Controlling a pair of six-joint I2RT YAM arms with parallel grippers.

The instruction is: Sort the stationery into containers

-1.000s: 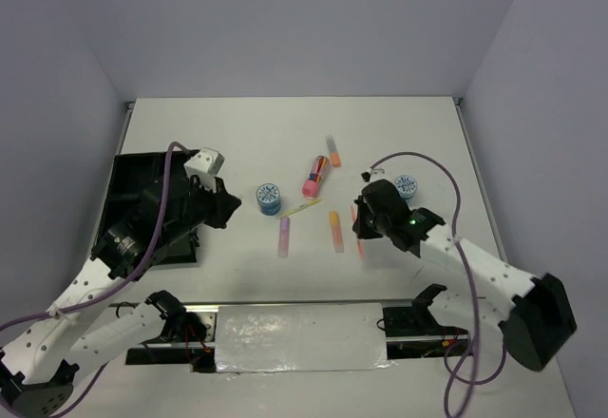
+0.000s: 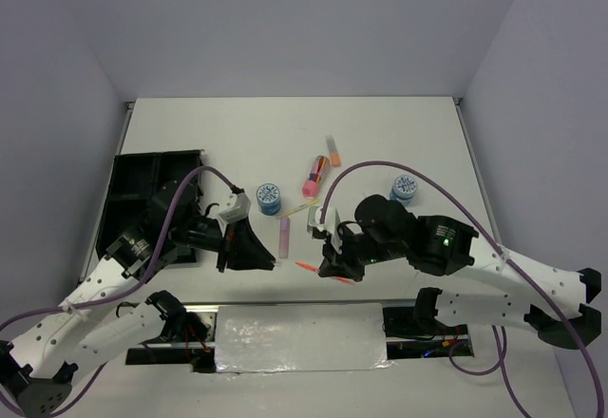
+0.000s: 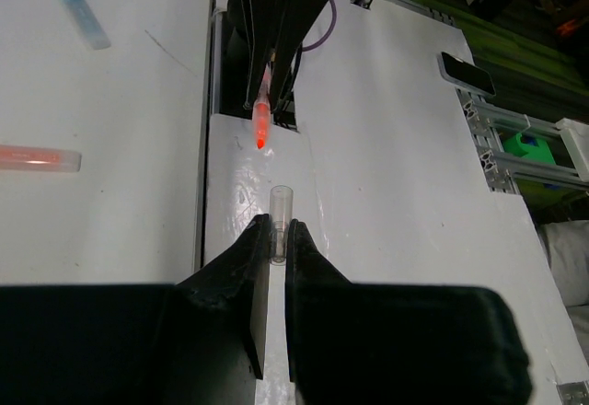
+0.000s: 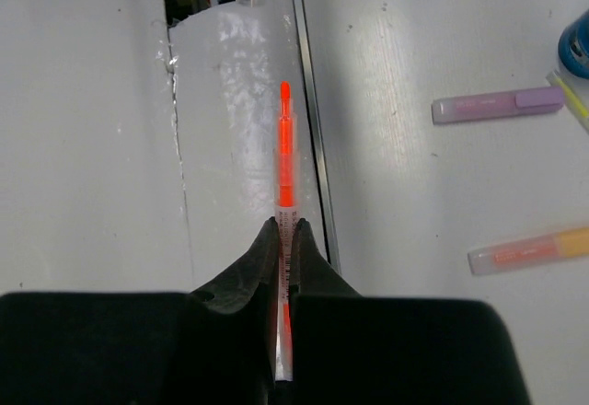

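Note:
An orange pen [image 4: 286,161] with its orange tip bare is held in my shut right gripper. In the top view it lies slantwise across that gripper, its tip towards the left arm. My left gripper is shut on a small clear tube, apparently a pen cap [image 3: 281,204]. The cap and the pen's tip [image 3: 261,138] face each other with a gap between them. On the table lie a purple marker [image 2: 284,237], an orange marker [image 2: 333,150], a yellow pen [image 2: 297,209] and a pink-ended cylinder [image 2: 315,177].
A black compartment tray [image 2: 142,176] stands at the left, partly behind my left arm. Two blue round containers [image 2: 269,199] [image 2: 404,189] stand on the table. A yellow-orange marker [image 4: 529,250] and a blue-capped marker [image 3: 83,11] lie near the right arm. The back of the table is clear.
My right gripper has swung left and towards the front with the orange pen, which turned from lengthwise to slantwise. My left gripper has moved right and frontward, closer to it.

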